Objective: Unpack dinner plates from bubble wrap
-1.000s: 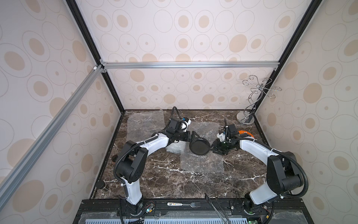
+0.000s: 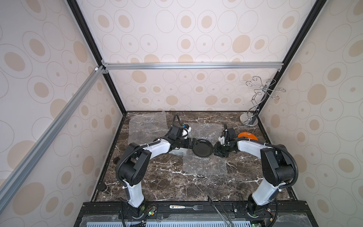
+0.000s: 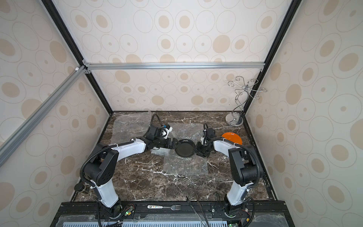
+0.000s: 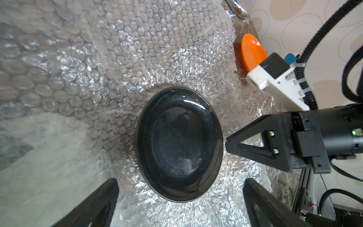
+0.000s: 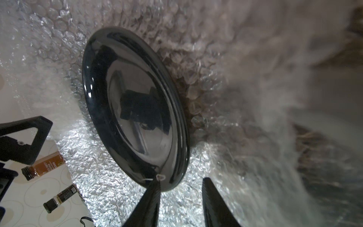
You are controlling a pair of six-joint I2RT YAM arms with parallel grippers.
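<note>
A glossy black plate (image 2: 203,149) lies face up on an unfolded sheet of bubble wrap (image 2: 204,167) at mid-table. At its left edge is my left gripper (image 2: 194,143), its fingers (image 4: 88,208) spread wide in the left wrist view with nothing between them. My right gripper (image 2: 217,150) is at the plate's right edge. In the right wrist view its fingers (image 5: 147,208) are part way apart, just below the rim of the black plate (image 5: 136,109); nothing shows between them. Behind the right arm, an orange plate (image 2: 247,135) is partly hidden.
Another flat sheet of bubble wrap (image 2: 145,126) covers the back left of the table. A silver metal stand (image 2: 248,119) occupies the back right corner. Bare dark marble (image 2: 162,185) is clear in front. A fork (image 2: 185,207) and tongs lie at the front edge.
My right arm's elbow has swung inward and its gripper has shifted slightly left. The left gripper has moved slightly toward the front. The black plate stays in place.
</note>
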